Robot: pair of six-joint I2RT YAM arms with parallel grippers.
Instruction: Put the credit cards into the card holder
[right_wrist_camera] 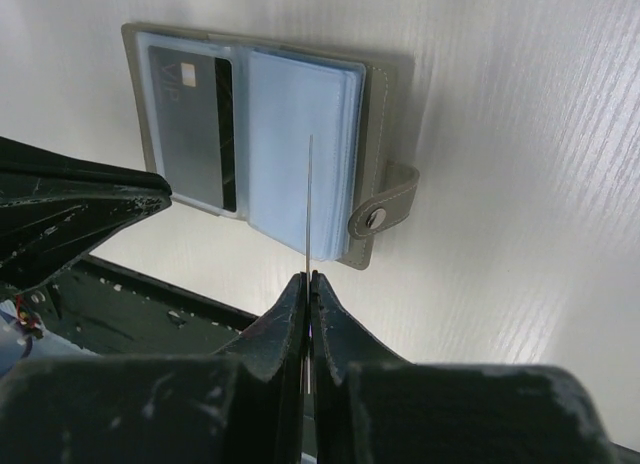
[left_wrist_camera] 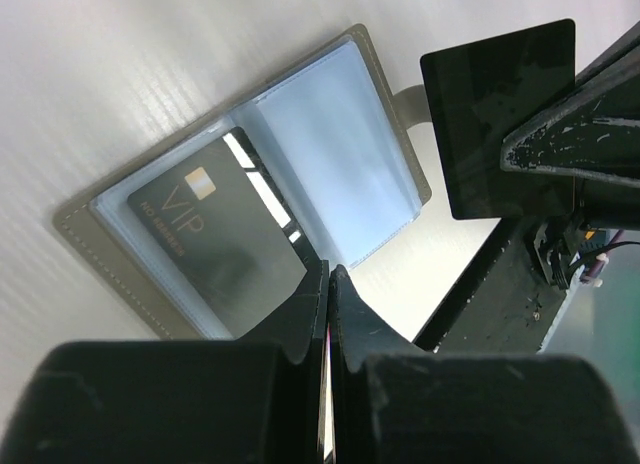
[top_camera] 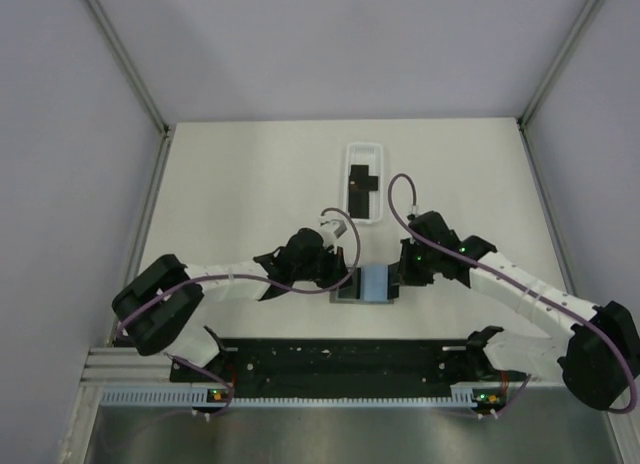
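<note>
The open card holder (top_camera: 377, 296) lies on the table with clear, pale-blue sleeves. In its left side sits a dark VIP card, also visible as a card (right_wrist_camera: 185, 119) in the right wrist view. My right gripper is shut on a thin black card (left_wrist_camera: 480, 124). That card appears edge-on in the right wrist view, held above the right sleeve (right_wrist_camera: 280, 134) and apart from the left wrist's fingers. My left gripper is shut over the holder's lower edge, with nothing showing between its fingers.
A white tray (top_camera: 347, 149) behind the holder contains several dark cards (top_camera: 358, 199). The holder's strap with a snap (right_wrist_camera: 375, 218) sticks out on its right. Both grippers are close together over the holder; the table's left and right sides are clear.
</note>
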